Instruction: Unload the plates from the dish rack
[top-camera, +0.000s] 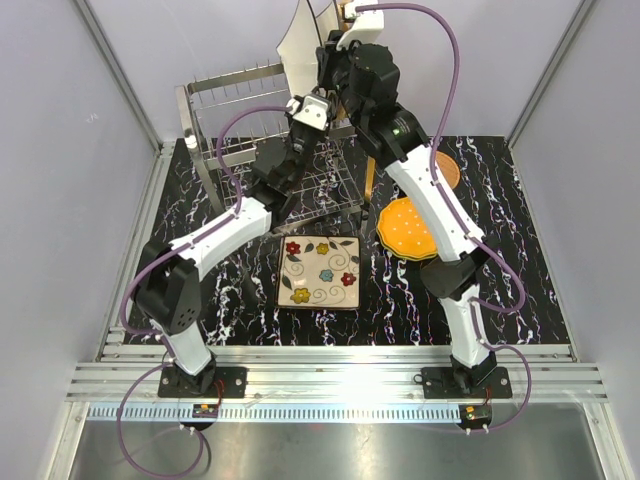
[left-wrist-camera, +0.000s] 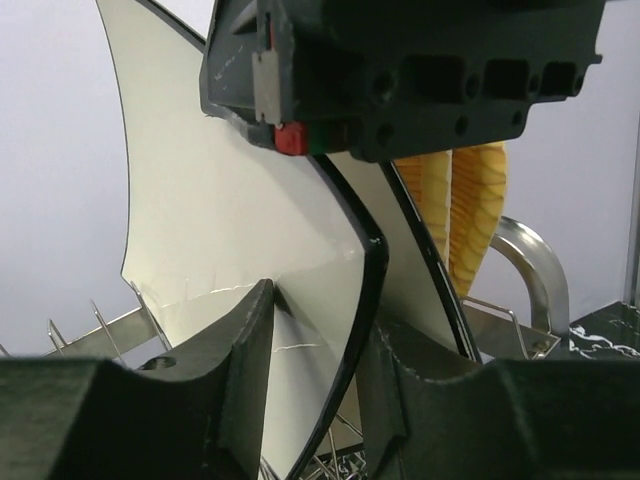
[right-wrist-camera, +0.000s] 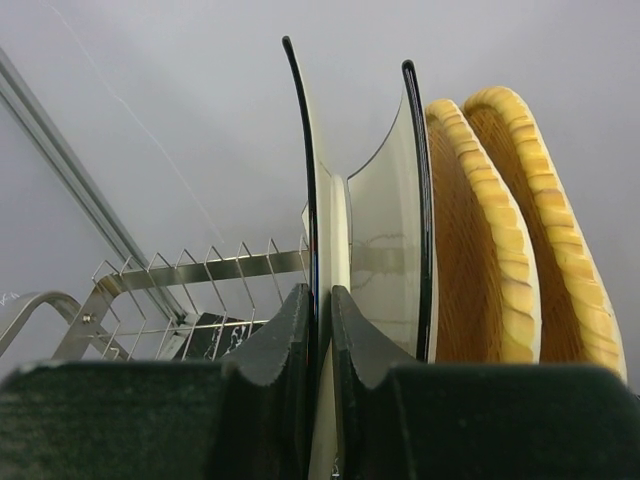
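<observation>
In the dish rack (top-camera: 240, 75), white dark-rimmed plates (top-camera: 296, 40) stand upright beside yellow scalloped plates (right-wrist-camera: 510, 290). My right gripper is shut on a white plate, high at the rack's right end. My left gripper is just below it at the same plate, one finger on either side of its lower part; whether they press on it I cannot tell. In the left wrist view the right gripper's body crosses the top, hiding part of the plate.
A flowered square plate (top-camera: 318, 272) lies on the dark marble counter below the rack. Orange round plates (top-camera: 405, 232) lie to the right. Counter at far left and right is clear.
</observation>
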